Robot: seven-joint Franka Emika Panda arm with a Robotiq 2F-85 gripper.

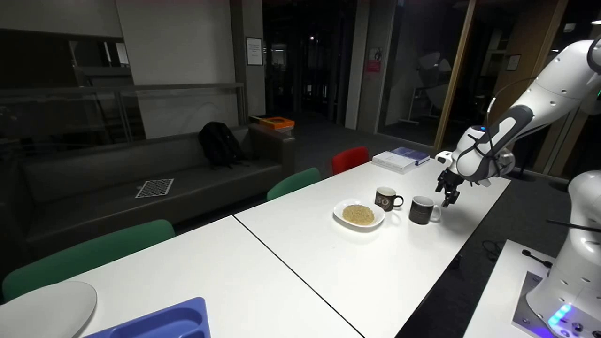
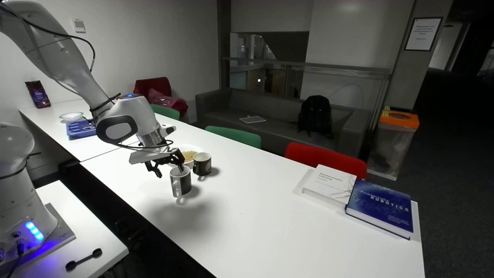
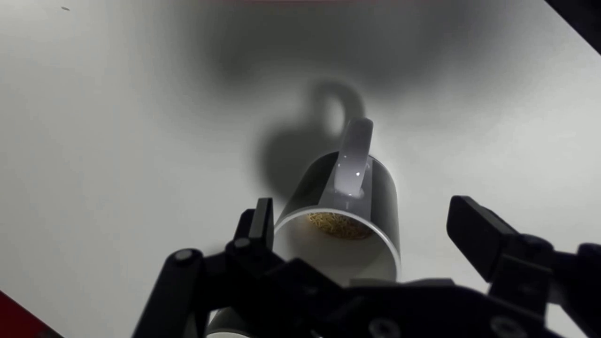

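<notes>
My gripper is open above the table, its fingers wide apart with nothing gripped. Between and beyond them in the wrist view stands a dark mug [image 3: 385,194] with a white handle [image 3: 355,149], upright, with golden grains [image 3: 339,225] at its bottom. From outside, the mug [image 1: 420,211] sits a little to the left of the gripper [image 1: 445,197]. A second dark mug [image 1: 385,200], marked with a number, stands close by. Beside it a white plate [image 1: 339,211] carries a mound of grains [image 1: 358,214].
A white book [image 2: 329,182] and a blue book [image 2: 380,206] lie at the table's far end. A blue tray [image 1: 186,321] and a pale plate [image 1: 50,312] are at the opposite end. Much of the white tabletop [image 2: 278,222] is bare.
</notes>
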